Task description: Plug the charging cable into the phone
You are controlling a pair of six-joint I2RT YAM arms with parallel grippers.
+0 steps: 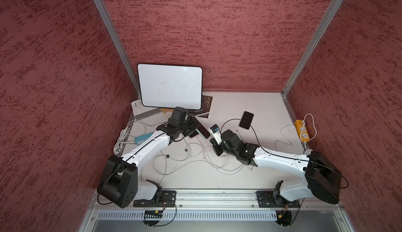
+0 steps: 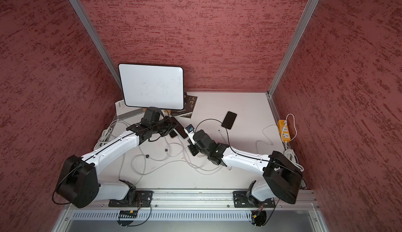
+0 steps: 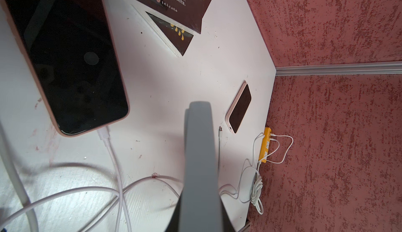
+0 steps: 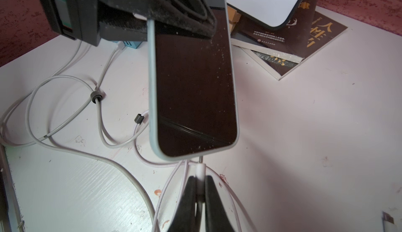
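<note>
A phone with a pale blue edge (image 4: 194, 89) is raised above the table, tilted, its dark screen facing the right wrist camera. My left gripper is shut on its upper part; in the left wrist view the phone (image 3: 199, 156) appears edge-on and hides most of the fingers. Below its bottom edge, my right gripper is shut on the charging cable's white connector (image 4: 201, 171). The connector's metal tip (image 4: 200, 159) shows just under the phone's edge; whether any of it is inside the port cannot be told.
A pink-edged phone (image 3: 71, 56) lies on the table with a white cable (image 3: 109, 148) at its bottom edge. Another phone (image 1: 246, 119) lies to the right. Loose cables loop across the table below the arms. Books (image 4: 289, 43) and a whiteboard (image 1: 169, 85) stand behind.
</note>
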